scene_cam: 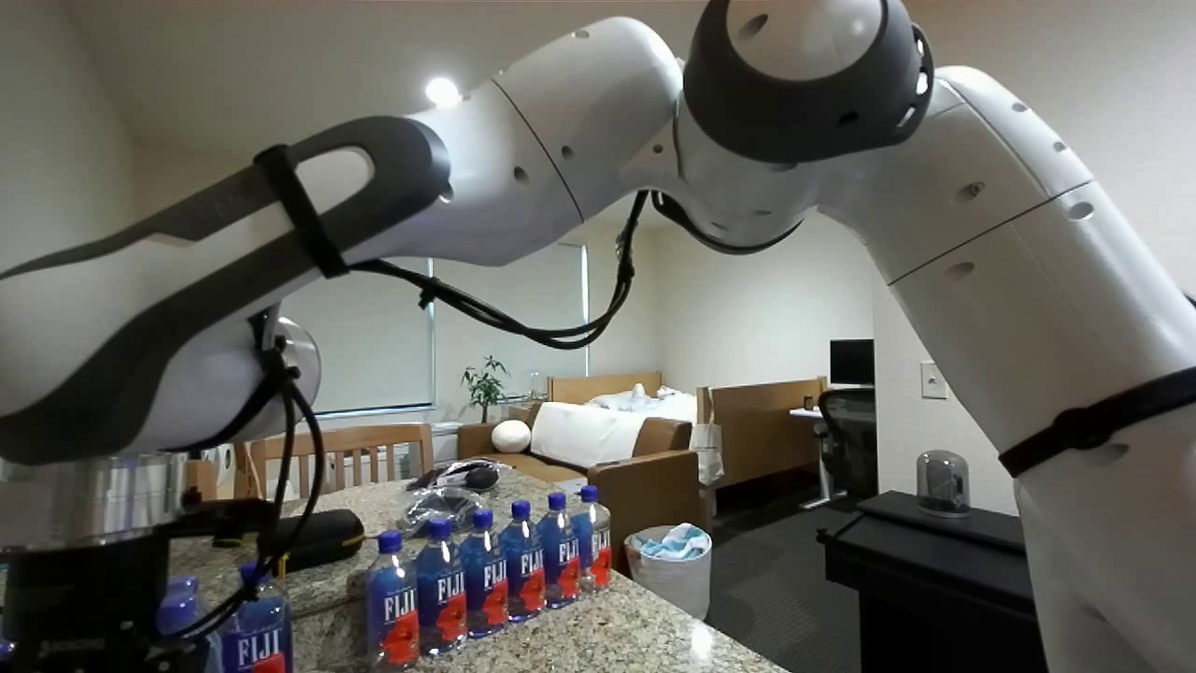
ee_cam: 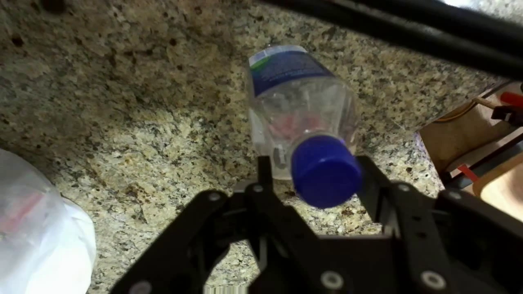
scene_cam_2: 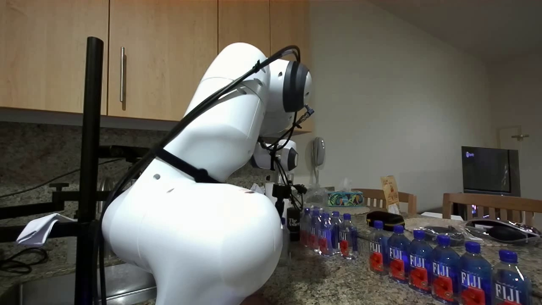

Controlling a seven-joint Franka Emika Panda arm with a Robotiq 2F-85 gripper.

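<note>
In the wrist view a clear bottle with a blue cap (ee_cam: 326,171) stands on the granite counter, its label (ee_cam: 287,71) partly showing. My gripper is around the cap, with one finger (ee_cam: 264,171) on the left and the other (ee_cam: 371,179) close by the cap's right side. A gap shows between the left finger and the cap, so the fingers look part open. In exterior view 1 the gripper body (scene_cam: 95,611) is cut off at the lower left, and its fingertips are out of sight.
A row of several FIJI bottles (scene_cam: 485,574) stands along the counter (scene_cam: 673,634). Another cluster of bottles (scene_cam_2: 325,231) stands nearer the arm. A black case (scene_cam: 320,538) and plastic packaging (scene_cam: 448,505) lie behind. In the wrist view, a whitish translucent object (ee_cam: 41,235) is at left.
</note>
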